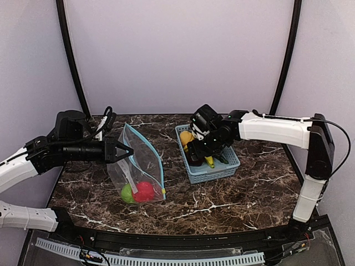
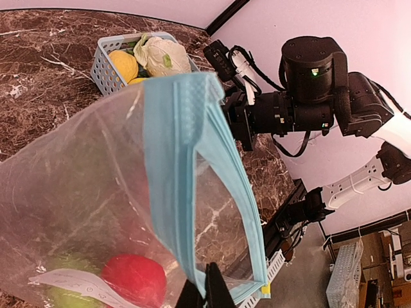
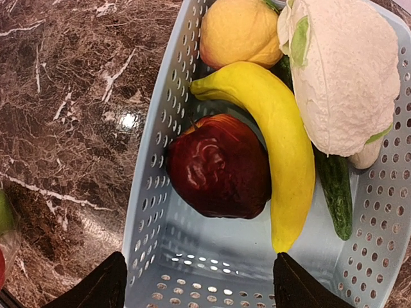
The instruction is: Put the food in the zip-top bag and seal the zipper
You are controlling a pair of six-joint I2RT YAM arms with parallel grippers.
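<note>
The clear zip top bag (image 1: 145, 158) with its light blue zipper band (image 2: 170, 147) hangs open-mouthed, its upper edge in my left gripper (image 1: 132, 151), which is shut on it. Inside, at the bottom, lie a red food item (image 2: 135, 280) and a green one (image 1: 127, 193). Above the blue basket (image 1: 213, 175), my right gripper stands part open with nothing between its fingers. Below it in the right wrist view are a dark red apple (image 3: 219, 167), a banana (image 3: 289, 154), a peach (image 3: 236, 32), a cucumber (image 3: 334, 196) and a white cauliflower-like vegetable (image 3: 347, 77).
The perforated basket wall (image 3: 151, 186) rises close beside the apple. Bare dark marble table (image 1: 244, 202) lies in front of the basket, and a clear strip separates basket from bag.
</note>
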